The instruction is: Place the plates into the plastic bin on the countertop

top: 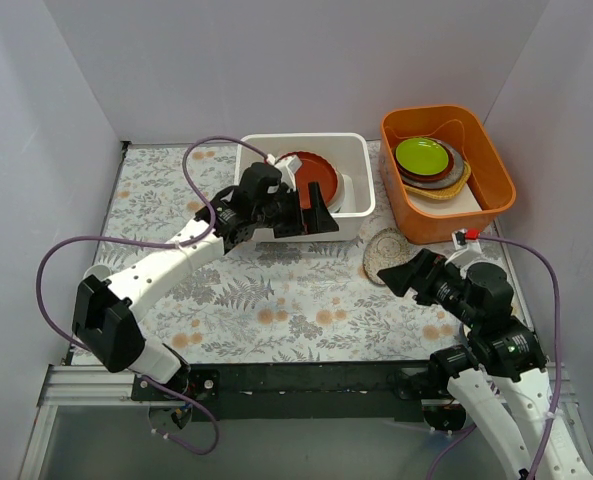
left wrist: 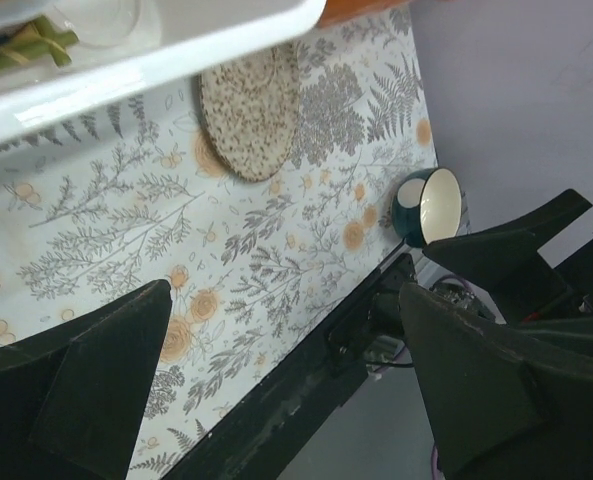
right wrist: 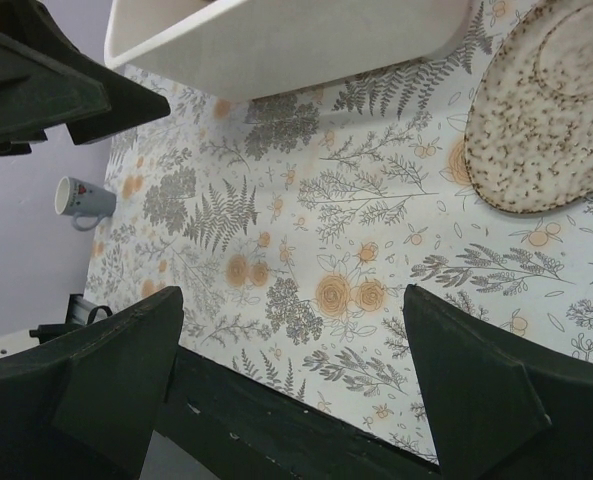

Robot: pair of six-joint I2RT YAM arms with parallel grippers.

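Note:
In the white plastic bin (top: 354, 145) at the back lies a dark red plate (top: 314, 168) over a paler one, partly covered by my left arm. My left gripper (top: 319, 214) is open above the bin's front part, nothing between its fingers. A speckled cream plate (top: 383, 252) lies flat on the patterned cloth, right of the white bin's front corner. Beside that plate, to its lower right, my right gripper (top: 404, 274) stands open and empty. The right wrist view shows the speckled plate (right wrist: 541, 130) at upper right, apart from the fingers.
An orange bin (top: 496, 180) at the back right holds a green plate (top: 422, 156) and several other dishes. A mug (right wrist: 84, 202) stands at the cloth's left side, a dark teal cup (left wrist: 428, 207) at the right. The cloth's middle is clear.

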